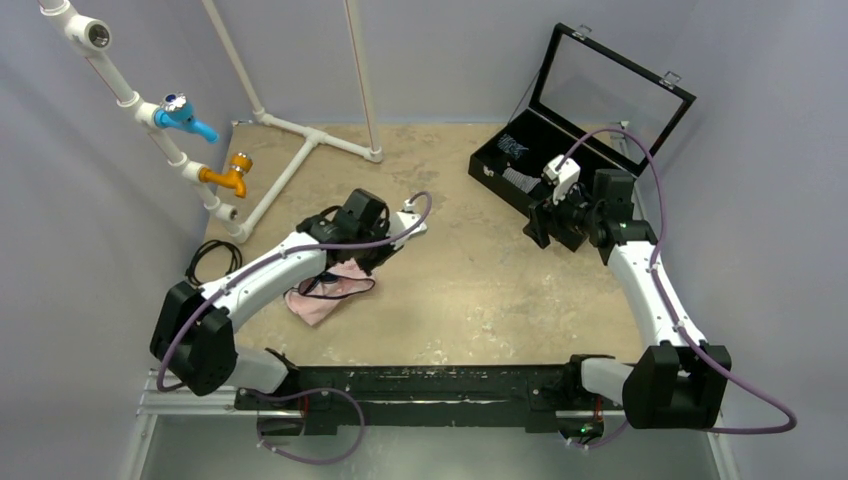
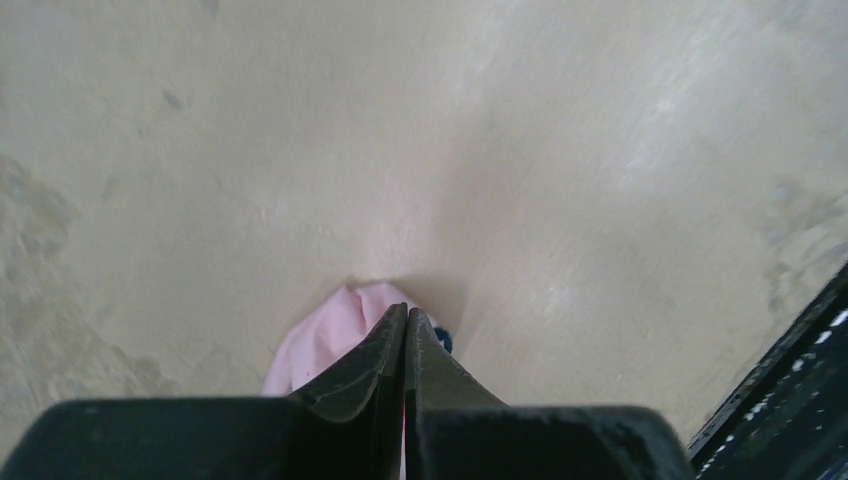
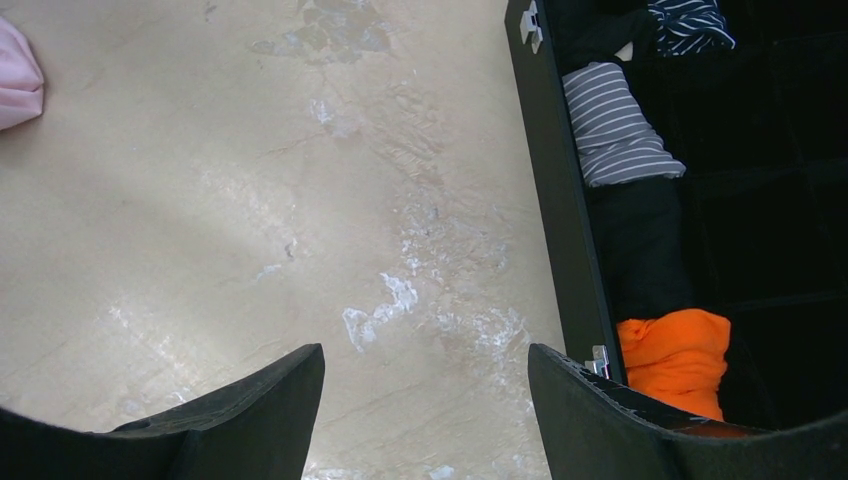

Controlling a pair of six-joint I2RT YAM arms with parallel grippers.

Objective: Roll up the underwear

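Note:
Pink underwear with dark trim (image 1: 325,300) lies crumpled on the table at the left in the top view; in the left wrist view its pink cloth (image 2: 330,335) shows just beyond my left gripper, which is shut, hovering over its upper edge. Whether any cloth is between those fingers is not visible. My right gripper stands part open beside the black case, nothing between its fingers; a corner of the pink cloth (image 3: 15,75) shows at the upper left of that view.
The open black case (image 1: 485,168) at the back right holds rolled striped, dark and orange garments (image 3: 675,360). A pipe rack with taps (image 1: 290,170) and a coiled black cable (image 1: 200,265) are at the left. The table's middle is clear.

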